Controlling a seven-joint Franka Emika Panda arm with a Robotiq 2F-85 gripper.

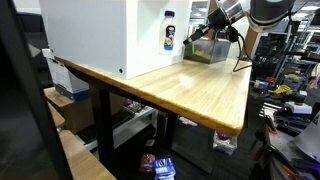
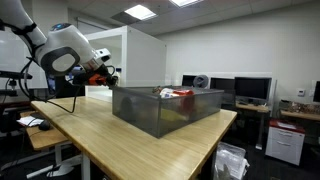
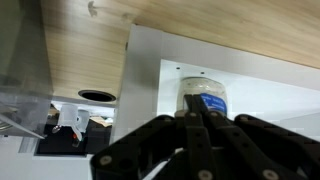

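A white bottle with a blue label (image 1: 167, 33) stands upright beside the tall white cabinet (image 1: 97, 38) at the back of the wooden table (image 1: 185, 92). From above, in the wrist view, the white and blue bottle (image 3: 212, 102) sits on a white surface, partly covered by my black gripper. My gripper is shut, with nothing showing between its fingers. Exterior view 1 has my gripper (image 1: 188, 40) raised over the table, to the right of the bottle. Exterior view 2 places my gripper (image 2: 113, 80) near the grey bin's (image 2: 157, 116) left end.
Small red and white items (image 2: 177, 93) lie in the grey bin, which takes up much of the table's far part. Bare wood lies in front of it. Under the table are boxes (image 1: 72, 110) and cables.
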